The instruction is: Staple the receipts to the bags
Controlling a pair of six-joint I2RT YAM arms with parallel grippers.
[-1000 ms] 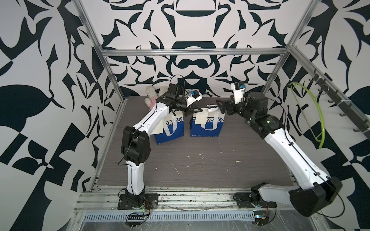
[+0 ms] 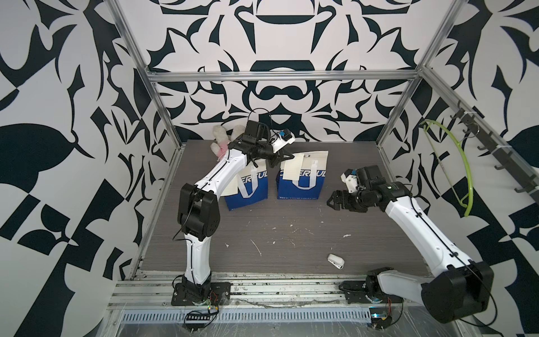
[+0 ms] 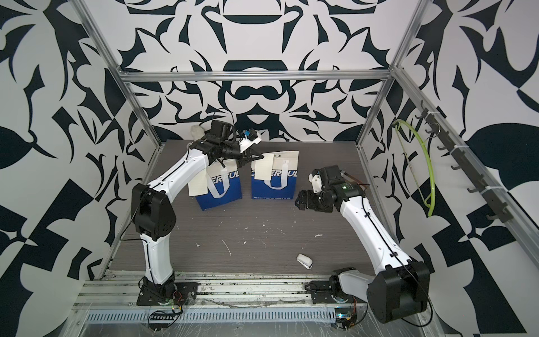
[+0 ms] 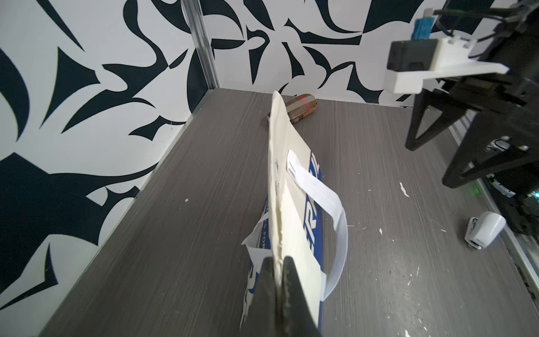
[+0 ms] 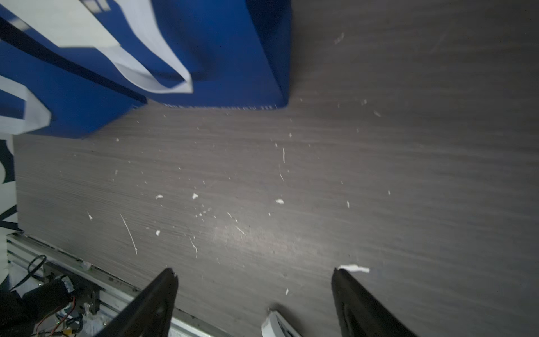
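Observation:
Two blue-and-cream paper bags stand side by side, the right bag (image 2: 302, 189) and the left bag (image 2: 247, 191). A cream receipt (image 2: 292, 167) lies against the right bag's upper front; another receipt (image 3: 197, 183) is on the left bag. My left gripper is shut on the right bag's top edge, with the receipt's paper alongside it. My right gripper is open and empty, over the table right of the bags. A white stapler (image 2: 335, 261) lies near the front edge, apart from that gripper and partly cut off in the right wrist view.
A plush toy (image 2: 220, 140) sits behind the left bag. In the left wrist view, a brown object (image 4: 301, 107) with a pink stripe rests beyond the right bag. Small paper scraps dot the otherwise clear front table (image 2: 297, 241).
My right arm has moved down and toward the front, away from the right bag's top. The stapler, earlier at that bag's top edge, now lies near the front. My left arm stays put.

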